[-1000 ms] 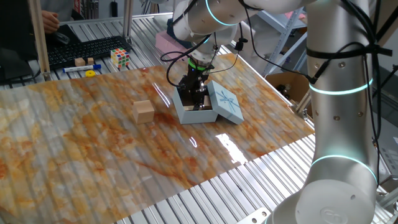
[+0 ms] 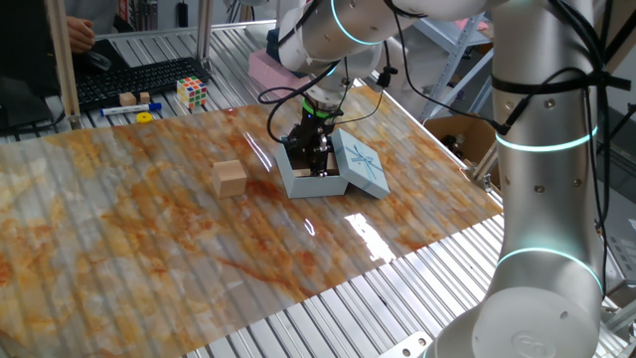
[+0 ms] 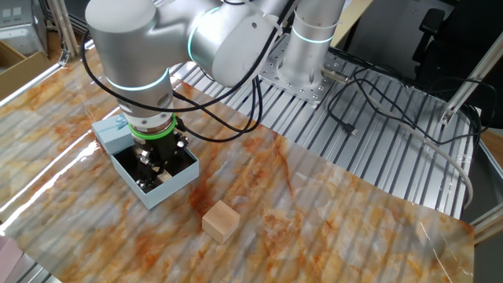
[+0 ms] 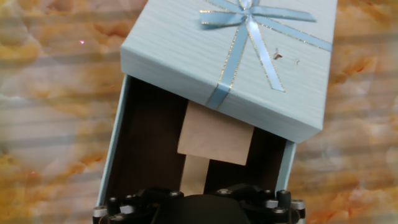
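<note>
The pale blue box (image 2: 316,186) stands uncovered on the marbled sheet, its dark inside showing. My gripper (image 2: 320,171) points down into it; in exterior view 2 the gripper (image 3: 153,179) also reaches below the box's rim. Its fingertips are out of sight in the wrist view, so its opening is unclear. Inside the box lie a pale flat-faced piece (image 4: 214,134) and a narrower pale strip (image 4: 195,174); whether they are one thing, or touch the fingers, I cannot tell. The ribboned lid (image 2: 362,163) leans against the box's side, overlapping part of the opening in the wrist view.
A plain wooden cube (image 3: 221,222) rests on the sheet, apart from the box. Beyond the sheet's far edge are a Rubik's cube (image 2: 192,92), a blue marker (image 2: 131,108), a yellow ring (image 2: 144,117) and a keyboard (image 2: 139,86). Much of the sheet is bare.
Over the last second my gripper has shifted slightly down and to the right within the box, as seen in exterior view 1. Box, lid and wooden cube look unmoved.
</note>
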